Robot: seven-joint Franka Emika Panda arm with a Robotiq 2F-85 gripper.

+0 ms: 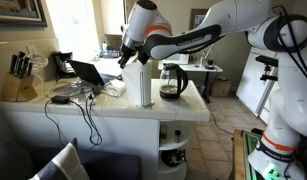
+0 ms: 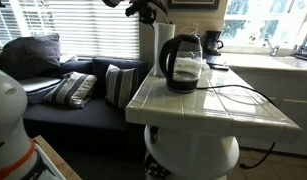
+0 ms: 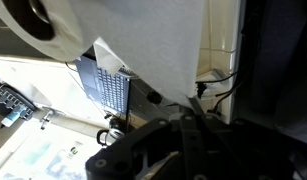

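A white paper towel roll stands upright on the counter, beside the kettle. In the wrist view the roll fills the upper left, and a loose paper towel sheet stretches from it down to my gripper. The fingers are shut at the sheet's narrow lower end, with the paper running in between them. In exterior view 1 the sheet spreads leftward from the roll, below my gripper. Some of the fingertips are lost in dark shadow.
A glass kettle stands just right of the roll on the white tiled counter. Left of it lie an open laptop, cables and a knife block. A dark sofa with cushions sits below the counter.
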